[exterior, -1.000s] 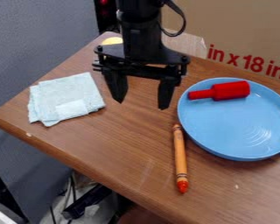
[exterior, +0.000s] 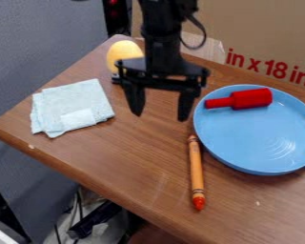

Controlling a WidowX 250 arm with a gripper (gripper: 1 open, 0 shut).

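Note:
My black gripper [exterior: 159, 106] hangs above the middle of the wooden table, open, with nothing between its fingers. Below and right of it a blue plate [exterior: 254, 143] holds a red object with a handle [exterior: 248, 98]. An orange crayon [exterior: 196, 173] lies left of the plate. A folded pale cloth [exterior: 71, 107] lies at the left, and a yellow rounded object [exterior: 122, 53] sits behind the gripper, partly hidden.
The table [exterior: 130, 172] has clear room at its front middle. Its left edge drops to a grey surface. A cardboard box [exterior: 263, 43] stands along the back right.
The gripper has shifted slightly right and down over the last second, still open. The objects on the table have not moved.

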